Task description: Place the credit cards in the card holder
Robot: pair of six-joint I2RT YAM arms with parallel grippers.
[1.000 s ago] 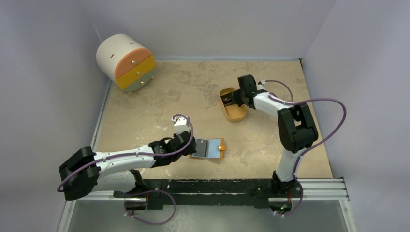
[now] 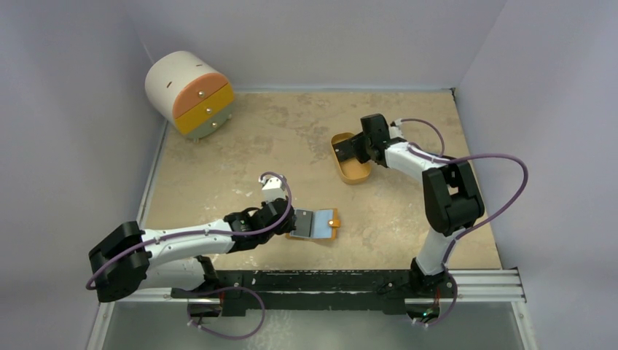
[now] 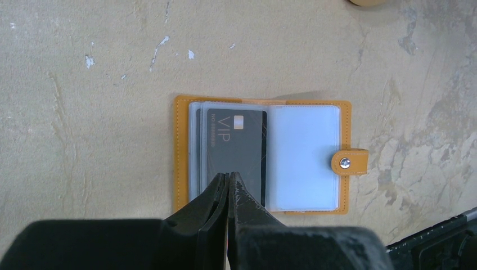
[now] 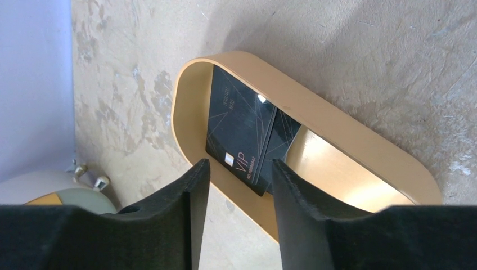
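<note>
Two black cards overlap in the head end of the tan tray; the upper VIP card (image 4: 239, 121) partly covers the lower card (image 4: 281, 138). Over them, in the right wrist view, my right gripper has its fingers apart and nothing held between them. The tan card holder (image 3: 180, 149) lies spread on the table, a grey VIP card (image 3: 236, 157) in its left clear sleeve and its right sleeve (image 3: 304, 157) looking empty. My left gripper is shut above the holder's lower edge, with nothing showing between its fingertips.
The tray's high walls (image 4: 337, 124) surround the cards, and its other end is bare. A white drum-shaped cabinet with coloured drawers (image 2: 191, 95) stands at the back left. Open table (image 2: 270, 138) lies between cabinet and tray.
My right gripper has shifted slightly to the right over the tray. The dark cards there now show a different outline and look flatter. The left arm and the holder look unmoved.
</note>
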